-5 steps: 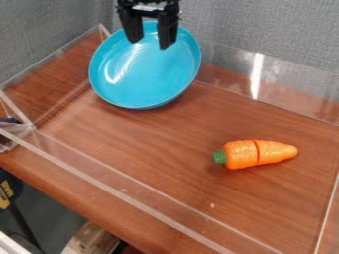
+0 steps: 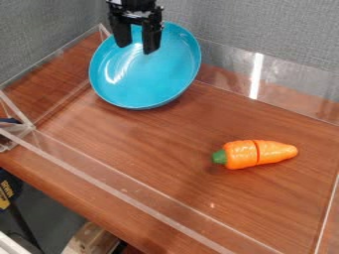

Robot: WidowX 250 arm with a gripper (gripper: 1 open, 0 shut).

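Note:
My black gripper (image 2: 137, 36) hangs at the top of the view over the back part of a round blue plate (image 2: 139, 74), its two fingers apart with nothing visible between them. An orange toy carrot (image 2: 263, 152) with a green tip lies on the wooden table at the right, apart from the plate.
Clear low walls edge the wooden tabletop (image 2: 146, 169), with grey padded panels behind. The middle and front of the table are clear. Some small objects sit outside at the left edge, partly cut off.
My gripper has shifted left and slightly down over the plate. The plate and the carrot have not moved.

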